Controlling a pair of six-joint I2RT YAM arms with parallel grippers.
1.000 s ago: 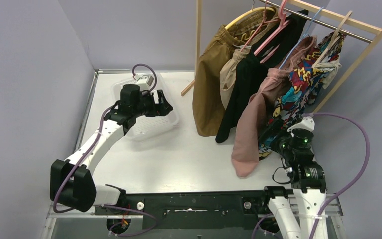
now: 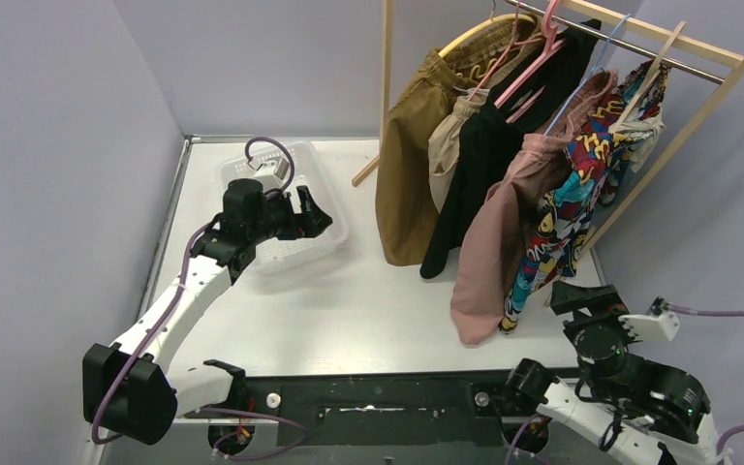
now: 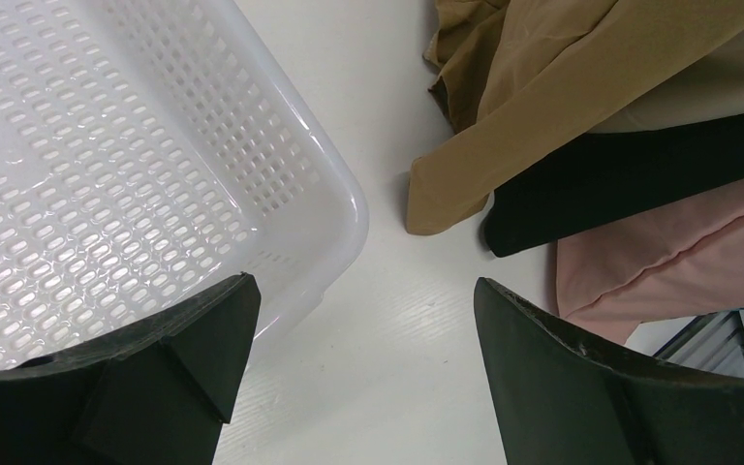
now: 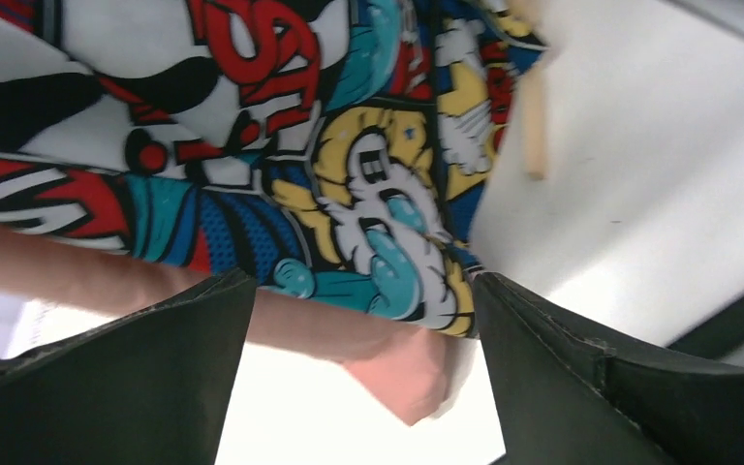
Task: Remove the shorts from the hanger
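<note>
On the rack at the right of the top view hang several garments on hangers. The outermost is a pair of patterned multicolour shorts, upper part on a wooden hanger. Beside them hang pink pants, a black garment, beige shorts and brown pants. My right gripper stands open just below the patterned garment's lower end; in the right wrist view its print spreads beyond the fingers, with nothing gripped. My left gripper is open and empty above the white basket.
The rack's wooden frame slants down at the right. Bare white table lies between the basket and the garments, clear in front. Grey walls close the back and sides.
My right gripper has drawn back from the patterned garment, down and to the right in the top view, and the arm has turned. The left arm has shifted slightly.
</note>
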